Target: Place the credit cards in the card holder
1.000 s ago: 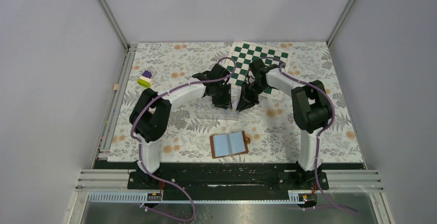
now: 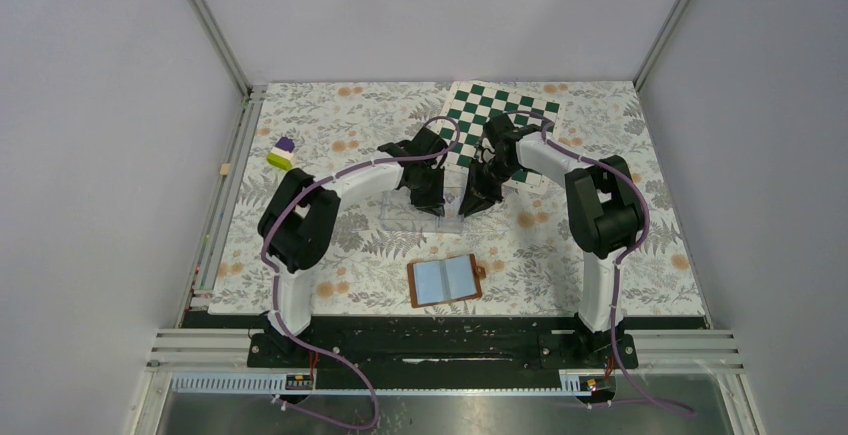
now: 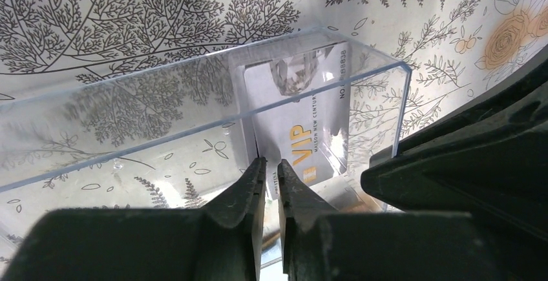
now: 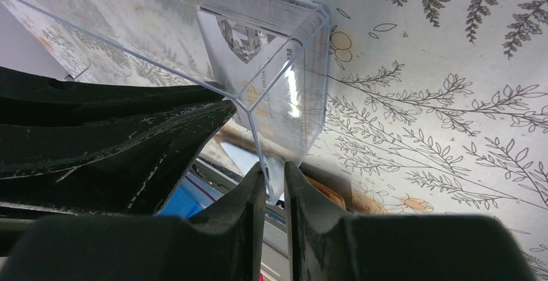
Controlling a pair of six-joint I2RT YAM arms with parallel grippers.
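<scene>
A white card marked VIP faces the left wrist camera at one end of a clear box. Edges of several cards show stacked behind it in the right wrist view. My left gripper is at the card's lower left edge, its fingertips a little apart; card shows through the narrow gap, with no clear grip on it. My right gripper is shut on the clear box's corner wall. A brown card holder with pale blue pages lies open nearer the front edge.
A green checkered board lies behind the grippers. Far left stands a small yellow and purple object. The two grippers are very close together over the box. Patterned table is clear on both sides of the card holder.
My left gripper has shifted slightly toward the left and front over the box. The right arm, box and card holder look unmoved.
</scene>
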